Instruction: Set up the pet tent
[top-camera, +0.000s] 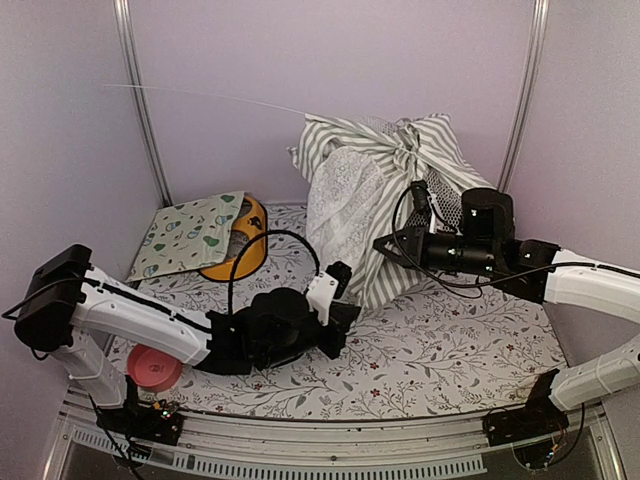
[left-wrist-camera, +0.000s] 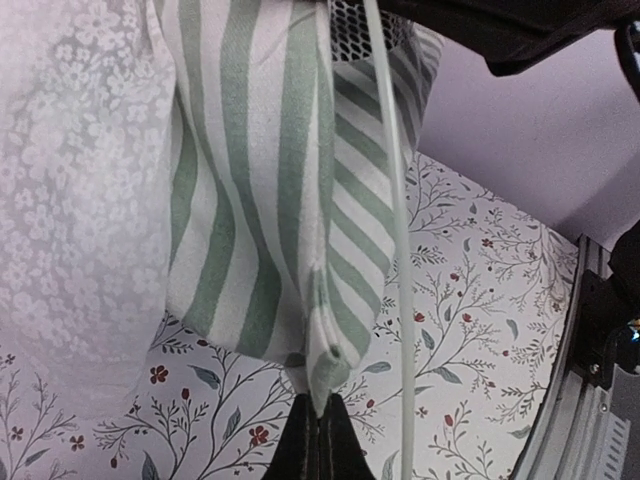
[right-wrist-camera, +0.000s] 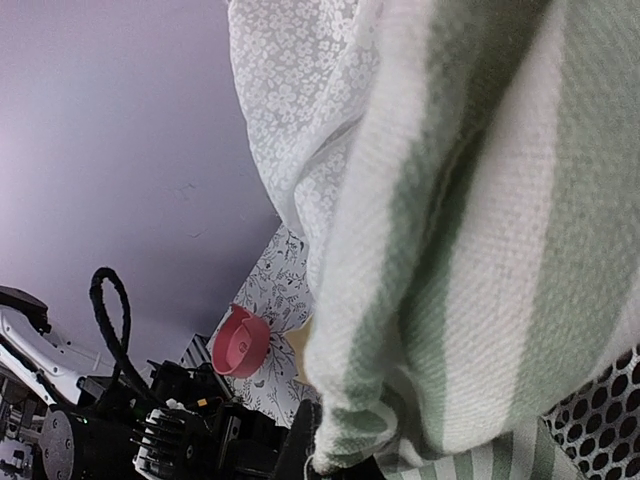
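Note:
The pet tent (top-camera: 365, 180), green-and-white striped cloth with white lace and dark mesh, hangs bunched at the back centre-right. My left gripper (top-camera: 350, 318) is shut low at its front; in the left wrist view the narrow tip of the striped cloth (left-wrist-camera: 325, 365) runs down between the fingers. Higher and to the right, my right gripper (top-camera: 385, 247) is shut on a striped fold (right-wrist-camera: 360, 425), which covers much of its fingertips in the right wrist view. A thin white pole (top-camera: 215, 95) sticks out leftward from the tent's top.
At the left lie a yellow-orange ring-shaped thing (top-camera: 254, 240) and a green-patterned cushion-like sheet (top-camera: 185, 237). A pink bowl (top-camera: 153, 368) stands by the left arm. The floral table's front right (top-camera: 450, 360) is clear; walls enclose the back and sides.

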